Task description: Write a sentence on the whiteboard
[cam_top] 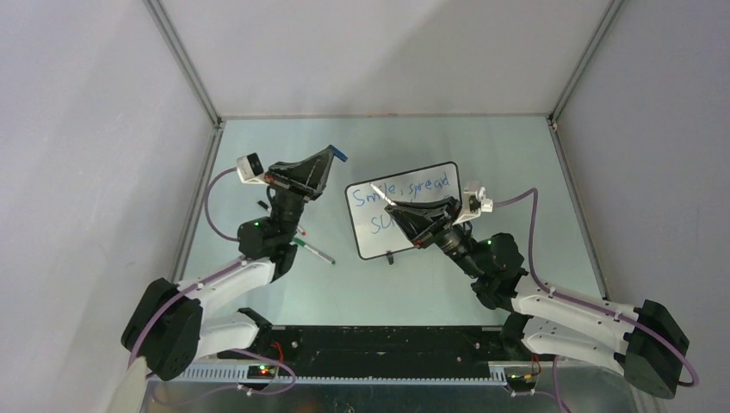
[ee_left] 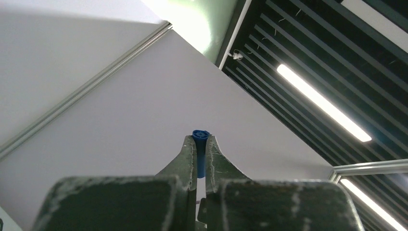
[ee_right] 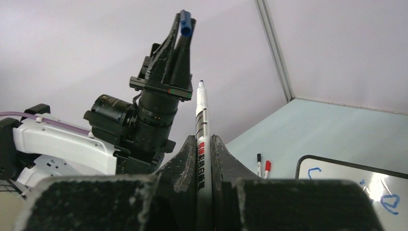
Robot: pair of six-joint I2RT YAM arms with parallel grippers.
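In the top view the whiteboard (cam_top: pixel 370 244) lies on the table with blue handwriting, "Smile, spread" above and a second line starting "SU"; my right arm covers the rest of that line. My right gripper (cam_top: pixel 391 207) is shut on a white marker (ee_right: pixel 202 125), whose bare dark tip points up and away from the board. To the upper left, my left gripper (cam_top: pixel 330 152) is shut on a small blue cap (ee_left: pixel 201 149), held between the fingertips. Cap and marker are apart, both raised above the table.
A green-capped marker (cam_top: pixel 314 251) lies left of the board. Beyond it rest a black-capped marker (ee_right: pixel 259 163) and a red-capped marker (ee_right: pixel 267 168), partly hidden by my left arm in the top view. The table (cam_top: pixel 516 198) right of the board is clear.
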